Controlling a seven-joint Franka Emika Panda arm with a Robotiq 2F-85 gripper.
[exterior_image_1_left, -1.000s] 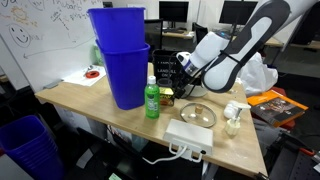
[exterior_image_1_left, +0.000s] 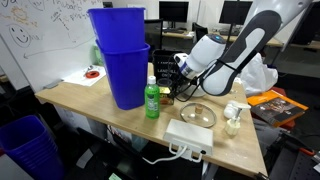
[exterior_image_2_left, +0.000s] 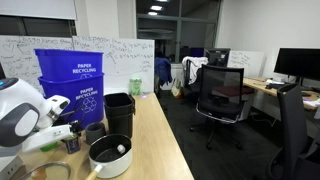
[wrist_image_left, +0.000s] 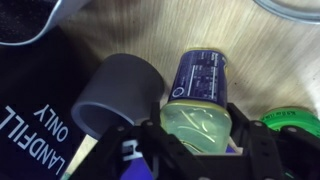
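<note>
In the wrist view a small jar (wrist_image_left: 203, 74) with a dark blue printed label and a pale yellowish top stands between the fingers of my gripper. The gripper is shut on its upper part. From exterior view 1, the jar (exterior_image_1_left: 166, 98) shows on the table just behind a green bottle (exterior_image_1_left: 152, 99), with the white arm (exterior_image_1_left: 206, 55) reaching down from the right. Whether the jar's base touches the table is hard to tell.
A grey mug (wrist_image_left: 122, 92) lies close beside the jar, and a black landfill bin (wrist_image_left: 38, 105) is beyond it. Blue recycling bins (exterior_image_1_left: 124, 70) rise at the left. A round glass lid (exterior_image_1_left: 198, 115), a white power strip (exterior_image_1_left: 188, 139) and a white pot (exterior_image_2_left: 111, 154) also occupy the table.
The arm's wrist has come down and slightly left, toward the jar. The bottle, lid and bins stay where they were.
</note>
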